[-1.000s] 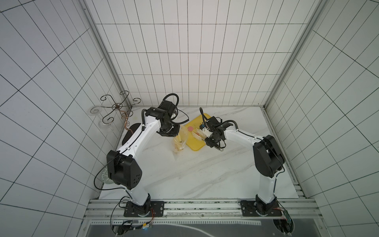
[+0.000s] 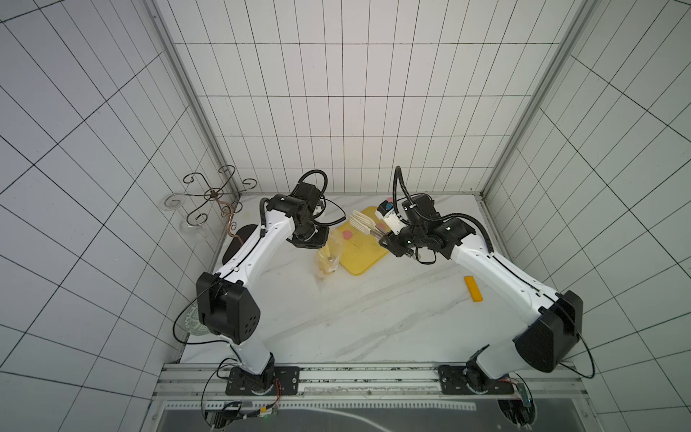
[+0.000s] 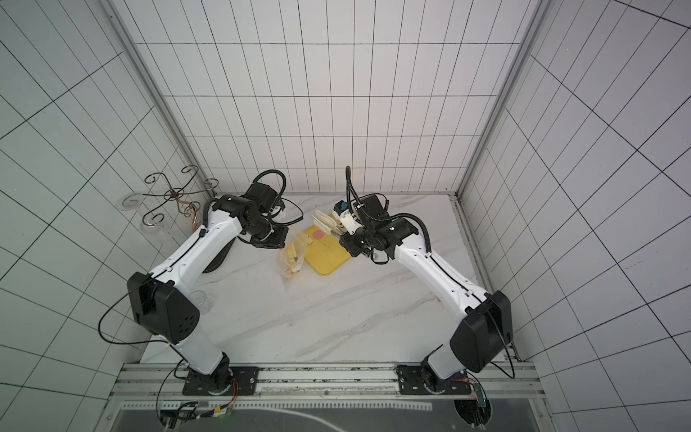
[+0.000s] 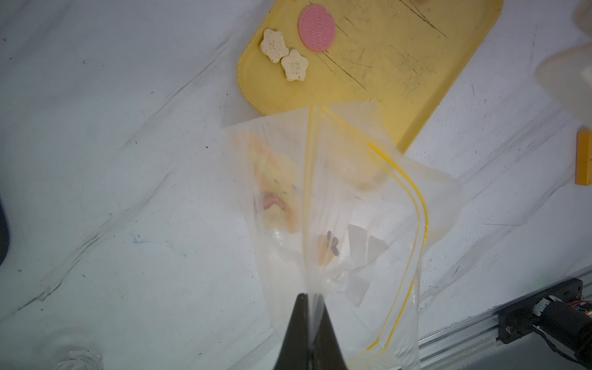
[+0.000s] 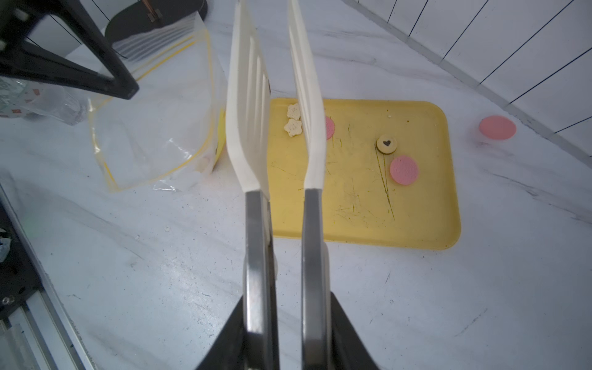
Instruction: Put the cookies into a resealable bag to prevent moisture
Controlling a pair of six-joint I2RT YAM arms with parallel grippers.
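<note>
My left gripper is shut on the rim of the clear resealable bag (image 4: 363, 215), which has a yellow zip line. The bag's mouth gapes, and a few cookies (image 4: 330, 246) show through its film. Beside it lies the yellow tray (image 5: 357, 215), bearing two star-shaped cookies (image 5: 293, 127), a round cookie with a dark heart (image 5: 386, 144) and pink discs (image 5: 404, 170). Over the tray my right gripper holds tongs with long white slotted tips, which stand open. Nothing shows between the tongs' tips.
Another pink disc (image 5: 497, 127) lies on the table past the tray. An orange block (image 2: 473, 288) rests at the right. On the left stand a wire rack (image 2: 213, 194) and a dark round base (image 2: 239, 243). The front middle of the table is clear.
My right arm has swung up and toward the back of the tray, and its fingers now sit higher. My left arm and the bag have barely moved.
</note>
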